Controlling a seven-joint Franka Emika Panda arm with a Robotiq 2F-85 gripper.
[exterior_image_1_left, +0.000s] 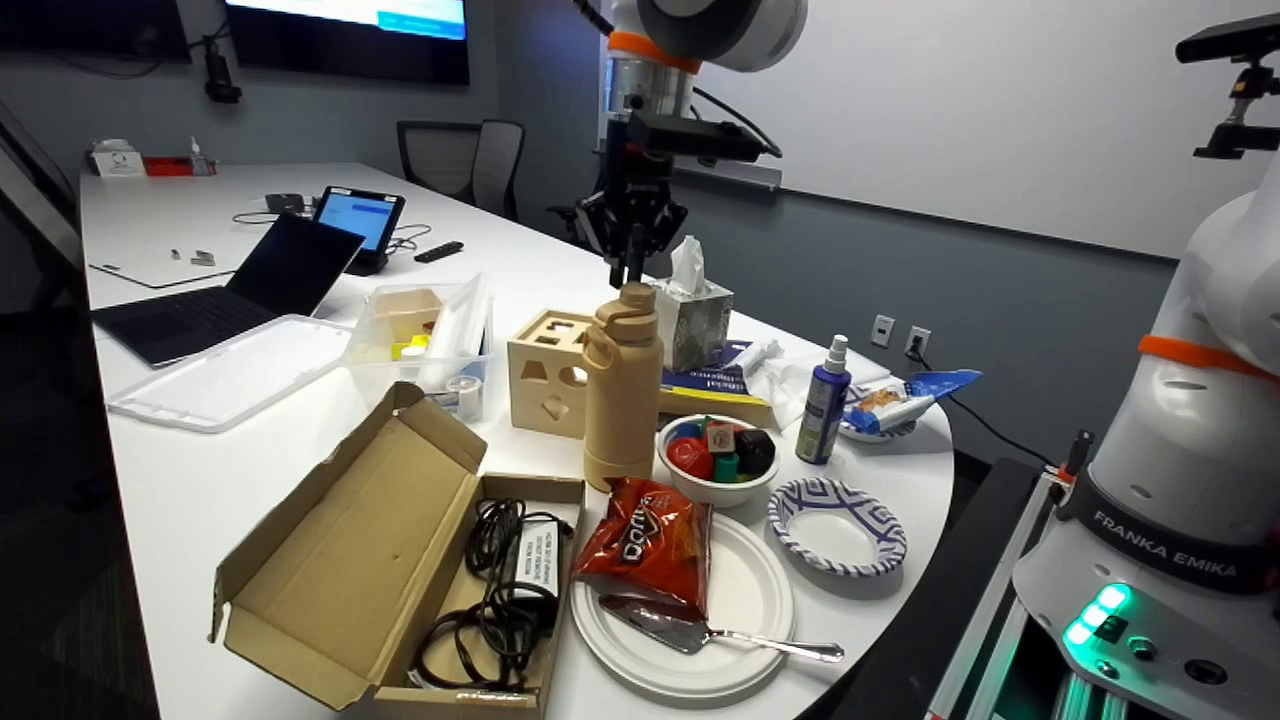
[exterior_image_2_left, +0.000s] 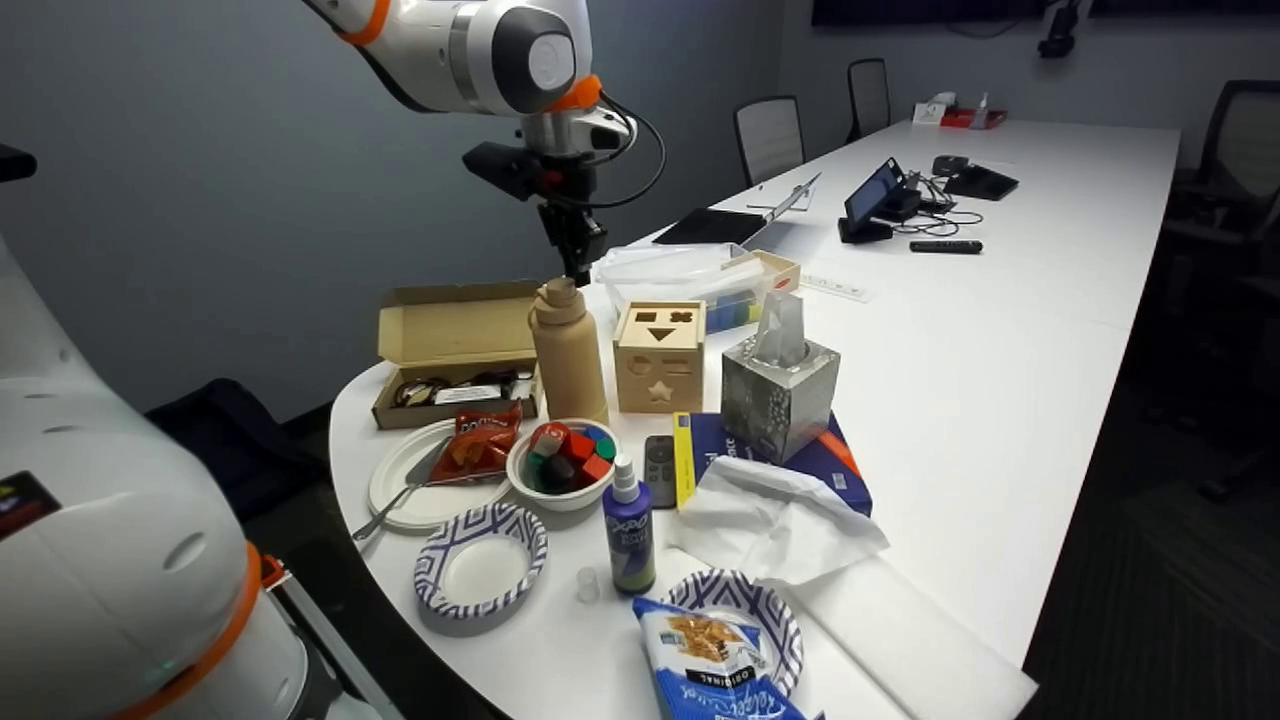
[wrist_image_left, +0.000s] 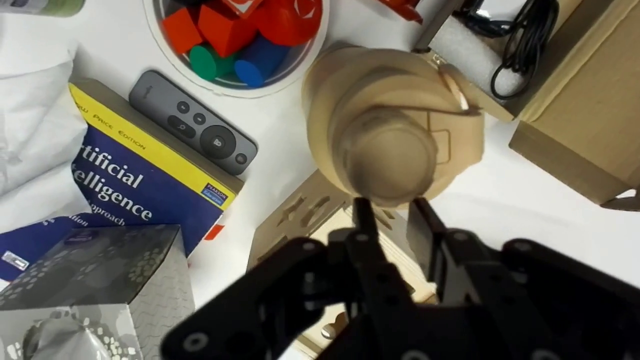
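A tan bottle stands upright on the table, its round cap facing the wrist camera. At the edge of that cap is my gripper, its two fingers close together with a narrow gap. The cap's near edge lies between the fingertips, and most of the cap sits outside them. How deep the hold goes is hidden. From the second exterior view, the gripper comes down at the far side of the bottle's top.
Close around the bottle are a wooden shape box, a bowl of blocks, a chip bag on a plate and an open cardboard box. A tissue box sits on a book. The long table's far part has free room.
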